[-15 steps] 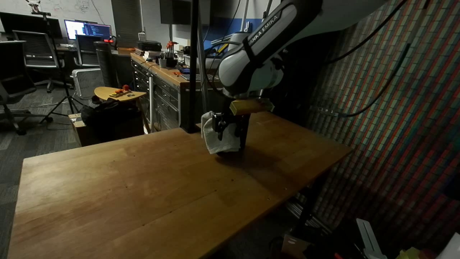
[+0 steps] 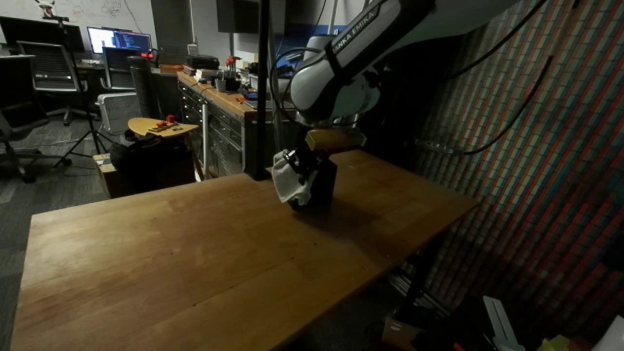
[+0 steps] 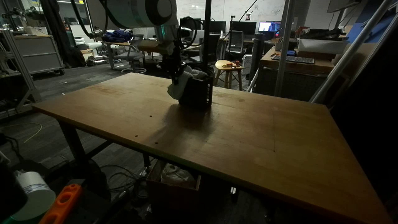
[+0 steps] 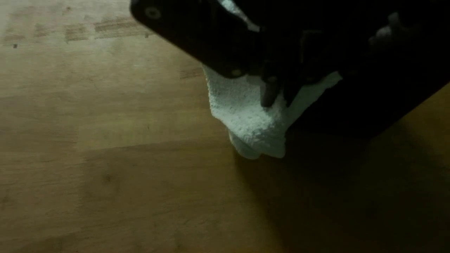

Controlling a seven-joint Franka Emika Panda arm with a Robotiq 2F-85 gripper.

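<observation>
A white cloth (image 2: 289, 180) drapes over the side of a black box (image 2: 323, 186) standing on the table. My gripper is shut on the cloth, its fingertips pinching the part that hangs outside the box in the wrist view. From the other side, the cloth (image 3: 178, 87) spills over the rim of the black box (image 3: 196, 92), with some of it lying at the top. How much of it is inside the box is hidden. My gripper (image 3: 175, 80) points down beside the box wall.
The wooden table (image 2: 175, 251) is otherwise bare, with wide free room in front of the box. A dark upright post (image 2: 262, 87) rises at the table's back edge, close behind the box. The box's inside is too dark to make out.
My gripper has risen slightly and moved a little to the left. The hanging part of the cloth is now gathered between the fingers, and its lower edge is narrower and higher.
</observation>
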